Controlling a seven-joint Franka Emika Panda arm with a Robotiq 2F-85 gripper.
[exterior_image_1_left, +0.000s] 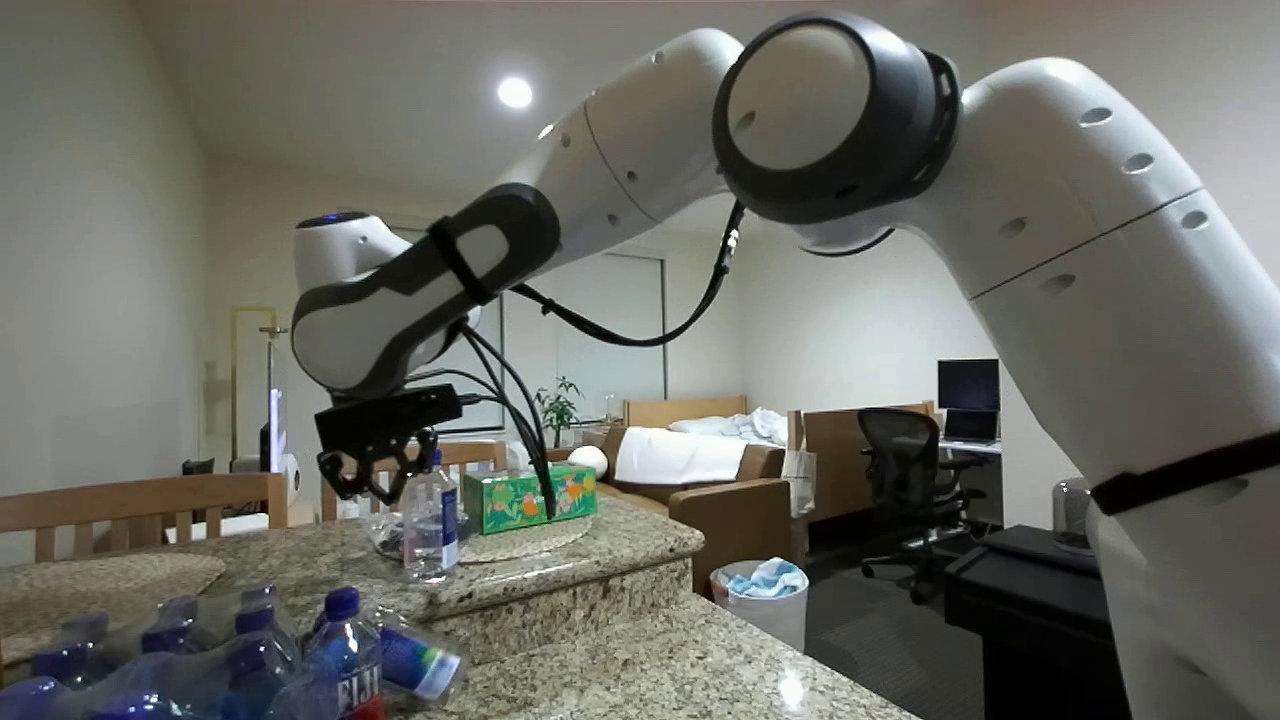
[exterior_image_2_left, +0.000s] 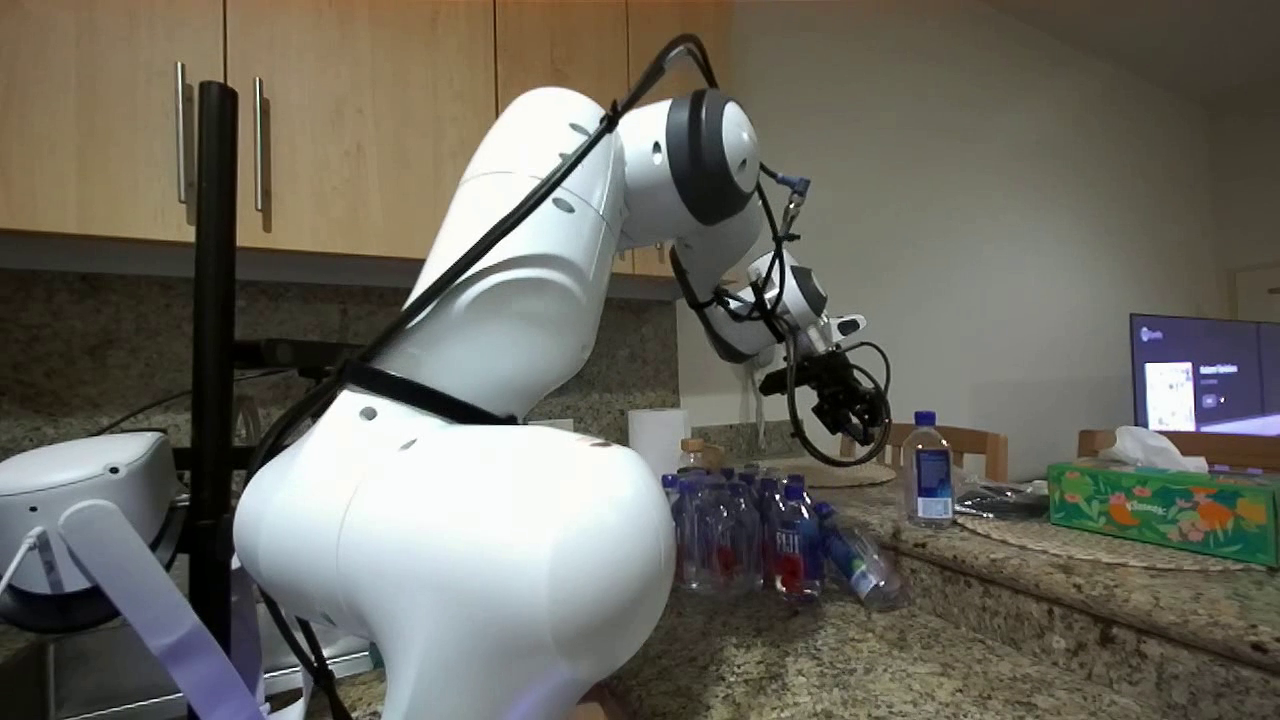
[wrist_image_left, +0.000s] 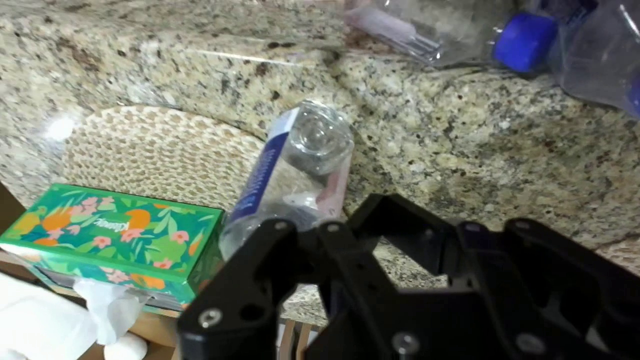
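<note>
Above the raised granite ledge is my gripper (exterior_image_1_left: 386, 482), near the cap of an upright clear bottle (exterior_image_1_left: 429, 528) with a blue label. Exterior view 2 shows that bottle (exterior_image_2_left: 929, 470) standing apart from the gripper (exterior_image_2_left: 866, 430). In the wrist view the black fingers overlap the top of the bottle (wrist_image_left: 300, 162), hiding its cap. No object shows clearly between them, and how far they are closed is unclear. Another bottle (exterior_image_1_left: 416, 661) lies tilted on the lower counter below the ledge, beside a red-labelled upright bottle (exterior_image_1_left: 348, 660).
A green tissue box (exterior_image_1_left: 530, 498) sits on a woven mat (exterior_image_1_left: 525, 542) behind the upright bottle. Several wrapped bottles (exterior_image_2_left: 722, 528) crowd the lower counter. The lower counter (exterior_image_1_left: 672, 672) is clear toward the right. A bin (exterior_image_1_left: 764, 610) stands beyond it.
</note>
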